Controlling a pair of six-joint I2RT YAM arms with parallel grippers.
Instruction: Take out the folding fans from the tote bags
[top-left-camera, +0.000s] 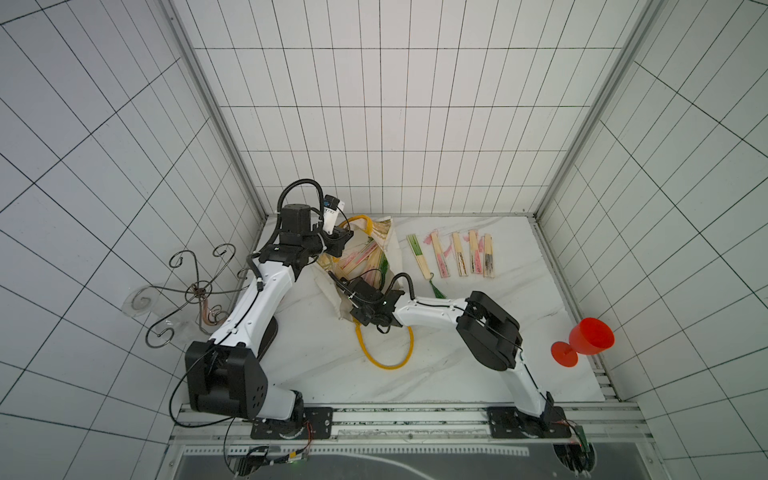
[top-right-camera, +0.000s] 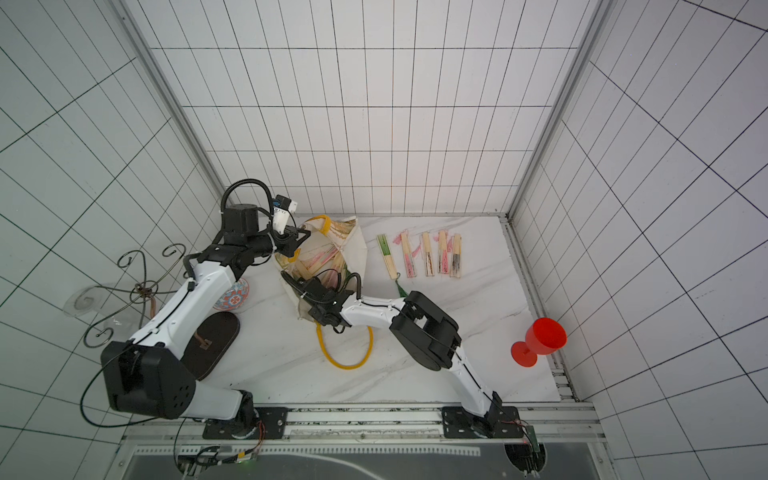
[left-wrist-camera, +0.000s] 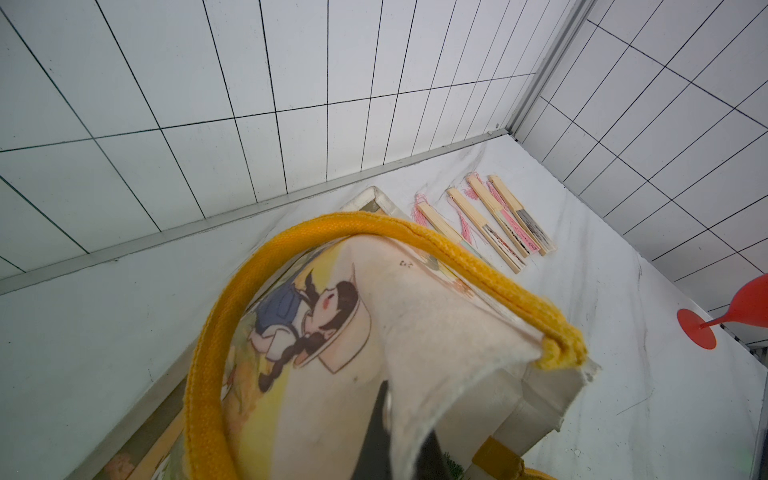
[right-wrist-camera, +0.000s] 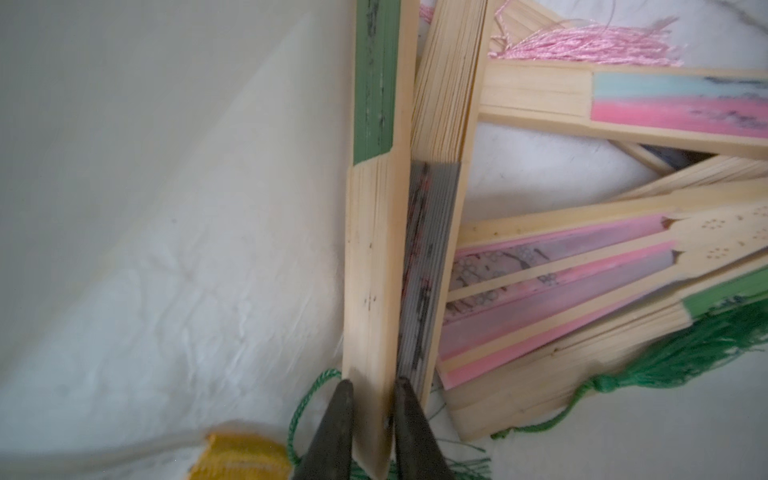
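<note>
The cream tote bag (top-left-camera: 389, 248) lies open at the table's left-middle, with folding fans inside. My left gripper is shut on the thin cloth of its edge, beside the yellow handle (left-wrist-camera: 209, 352). Inside the bag, my right gripper has its fingers on either side of the end of a green-topped fan (right-wrist-camera: 372, 264). Whether they grip it firmly does not show. A grey fan (right-wrist-camera: 428, 264) leans against that one. Pink fans (right-wrist-camera: 552, 288) and another green-tasselled fan (right-wrist-camera: 544, 376) lie to its right. In the top views my right arm hides part of the bag.
Several fans lie on the table right of the bag, among them a green one (top-left-camera: 418, 256) and a dark-tipped one (top-left-camera: 488, 256). A red goblet (top-left-camera: 592, 336) lies at the far right. A curled metal stand (top-left-camera: 196, 292) is at the left. The table's right half is mostly clear.
</note>
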